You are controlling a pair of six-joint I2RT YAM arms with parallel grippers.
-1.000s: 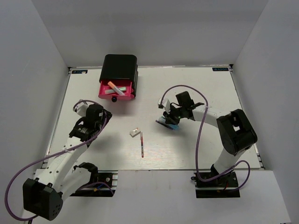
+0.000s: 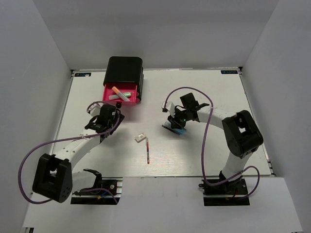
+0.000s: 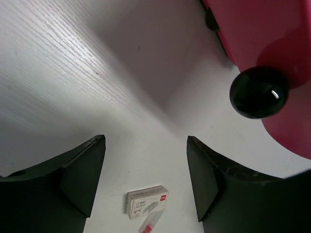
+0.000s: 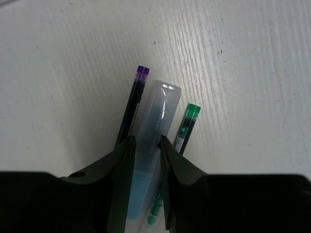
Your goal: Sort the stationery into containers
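Observation:
My left gripper hangs open and empty just in front of the pink drawer (image 3: 291,39) and its black knob (image 3: 258,91); the drawer (image 2: 120,100) holds several sticks of stationery. A small boxed item (image 2: 140,137) lies mid-table beside a red pen (image 2: 147,153). My right gripper is low over a translucent blue-capped marker pen (image 4: 156,116), its fingertips on or just over it. A purple-topped pen (image 4: 129,107) and a green pen (image 4: 188,121) lie either side of the marker pen.
The black organizer body (image 2: 123,68) stands at the back left. The back right and back middle of the white table (image 2: 218,87) are clear.
My left arm has moved back and to the right, toward the drawer. The right arm has shifted slightly, with its gripper staying over the pens and marker pen.

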